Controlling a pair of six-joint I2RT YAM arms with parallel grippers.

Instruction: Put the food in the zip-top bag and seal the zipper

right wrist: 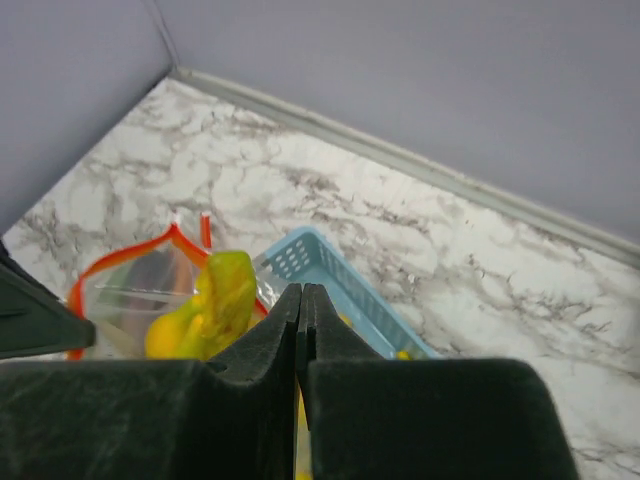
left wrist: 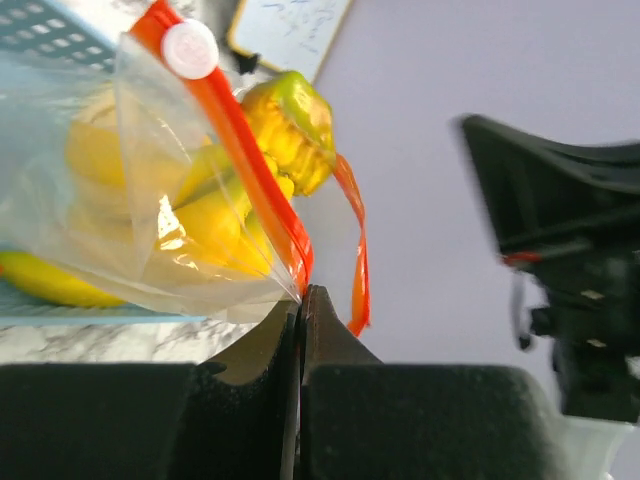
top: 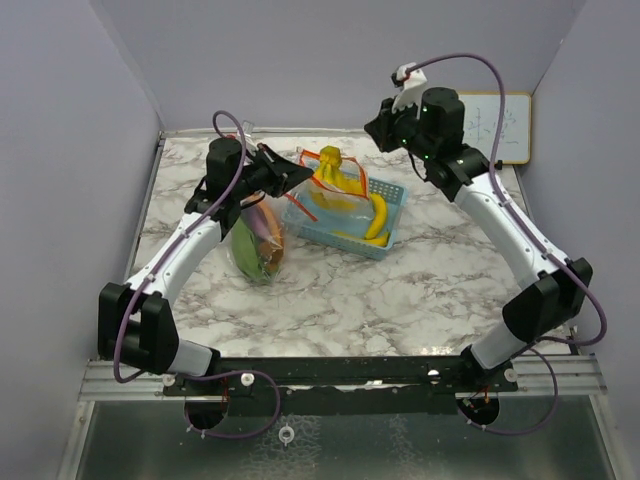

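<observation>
A clear bag (left wrist: 60,190) with an orange zip edge (left wrist: 245,150) hangs over the blue basket, its mouth spread. Inside is a yellow bunch (top: 338,182) resembling bananas, its stubby end (left wrist: 290,130) poking up through the mouth. My left gripper (top: 306,173) is shut on the bag's orange edge at its near-left corner, as the left wrist view shows at the fingertips (left wrist: 322,320). Behind and to the right of the bag, my right gripper (top: 383,132) is shut and clear of the plastic, nothing showing between its fingers.
The blue basket (top: 350,246) holds a loose banana (top: 379,214) at its right side. Left of it lies another clear bag (top: 258,240) with green and orange items. A whiteboard (top: 500,128) stands at the back right. The marble table's front is free.
</observation>
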